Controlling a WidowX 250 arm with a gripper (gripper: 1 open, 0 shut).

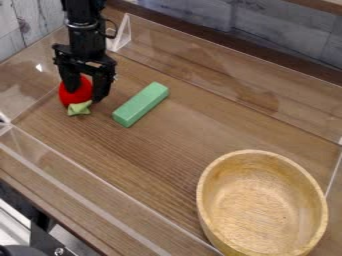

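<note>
The black gripper [84, 75] reaches down from the top left over a red object [74, 94] with a green leafy top [79, 107], which looks like a strawberry toy. Its fingers are around or just above the red object; whether they are open or shut on it is hard to make out. To the right of it a green rectangular block [140, 104] lies diagonally on the wooden table [187, 150].
A large light-yellow bowl [262, 202] sits at the front right. The middle and back right of the table are clear. A wall edge runs along the back right and the table's left edge is near the red object.
</note>
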